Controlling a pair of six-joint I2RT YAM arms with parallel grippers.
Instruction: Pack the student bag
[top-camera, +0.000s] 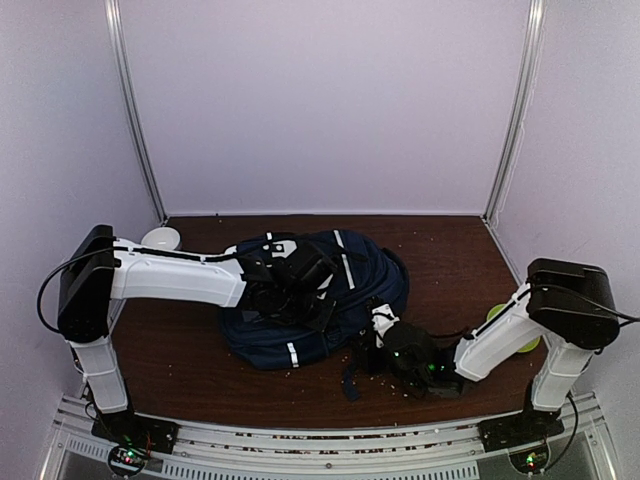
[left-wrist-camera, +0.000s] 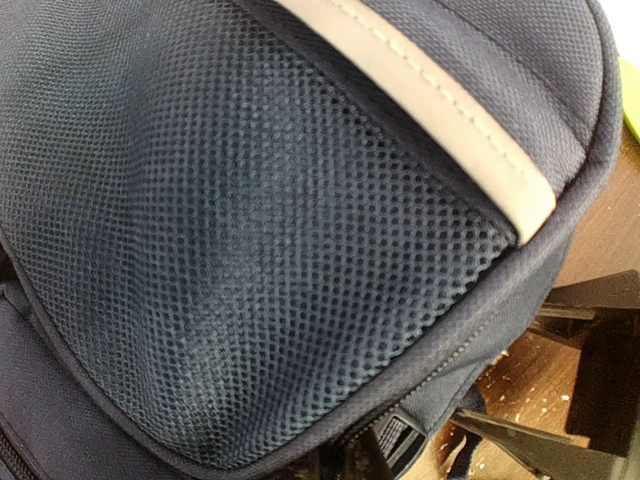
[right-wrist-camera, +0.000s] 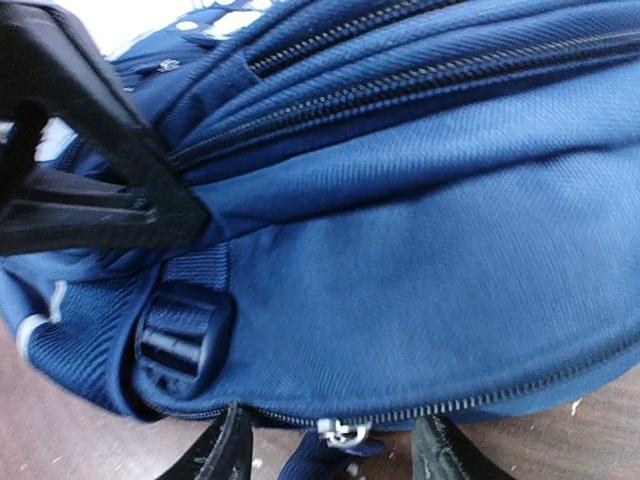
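The navy backpack (top-camera: 350, 280) lies on its side mid-table; its mesh pocket (left-wrist-camera: 250, 230) with a pale strip fills the left wrist view. My left gripper (top-camera: 320, 310) is down on the bag, shut on its fabric, the fingertips mostly hidden. My right gripper is at the bag's near right side, fingers apart on either side of a metal zipper pull (right-wrist-camera: 343, 432) on the lower zipper (right-wrist-camera: 480, 400). A buckle (right-wrist-camera: 175, 340) hangs to the left of it.
A white round container (top-camera: 161, 238) stands at the back left. A green round item (top-camera: 528, 342) at the right is partly behind the right arm. The back of the table is otherwise clear.
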